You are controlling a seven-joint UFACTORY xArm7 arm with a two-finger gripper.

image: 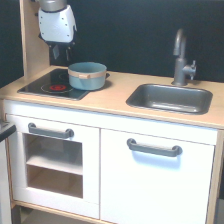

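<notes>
A blue-grey pot [89,78] sits on the toy kitchen's counter, overlapping the right part of the black stove top [45,88]. Above and behind the stove, at upper left, hangs the white arm with its dark gripper [62,53]. The gripper appears up and to the left of the pot, apart from it in the picture. Its fingers are small and dark against the dark wall, so I cannot make out how they stand or whether anything is between them.
A metal sink [172,98] with a grey faucet [181,60] is set into the right of the counter [115,95]. Bare counter lies between pot and sink. Below are a white cabinet door [155,180] and an oven door [85,165]. A wooden post rises at the left.
</notes>
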